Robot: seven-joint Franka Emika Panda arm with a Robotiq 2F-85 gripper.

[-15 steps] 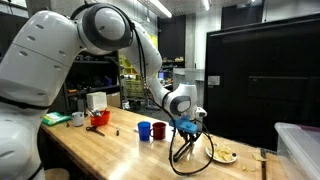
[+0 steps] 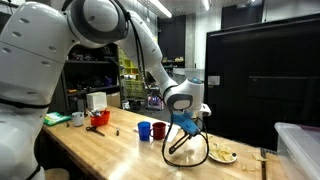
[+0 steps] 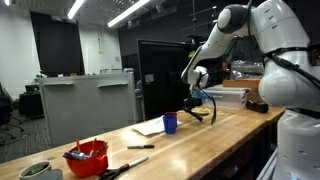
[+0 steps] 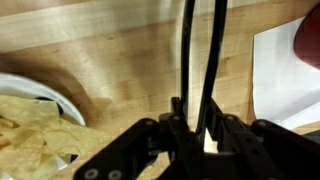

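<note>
My gripper is shut above the wooden table, near the bottom middle of the wrist view. In exterior view 1 the gripper (image 2: 186, 128) hangs low between the cups and the plate. Two thin black strands (image 4: 187, 50) run from the top of the wrist view down to the fingers. Around the gripper, exterior view 1 shows a dark curved loop (image 2: 207, 150); whether it is held or only passes by, I cannot tell. A white plate (image 4: 55, 92) bears yellowish chips (image 4: 40, 130) at the lower left.
A red cup (image 4: 310, 45) stands by white paper (image 4: 275, 70). A blue cup (image 2: 145, 131) sits beside it. A red basket (image 3: 86, 160) and a black-handled tool (image 3: 130, 166) lie farther along. The table's front half is clear.
The arm and its gripper have shifted and tilted slightly in exterior view 1, and the dark loop has shifted with them. The cups and plate have not moved.
</note>
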